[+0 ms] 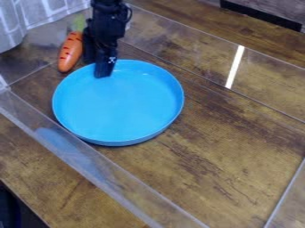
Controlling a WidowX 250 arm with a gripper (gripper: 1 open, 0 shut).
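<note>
A blue round plate (pixel 118 102) lies on the wooden table in the camera view. My dark gripper (pixel 103 55) reaches down from the top to the plate's far rim, its lower end at that rim. Whether it is shut on the rim I cannot tell. An orange toy carrot (pixel 70 53) with a pale green top lies at the upper left, just left of the gripper.
A clear plastic barrier (pixel 84 166) runs diagonally along the lower left. The wooden table (pixel 226 134) is bare to the right. A white strip (pixel 234 67) lies at the upper right.
</note>
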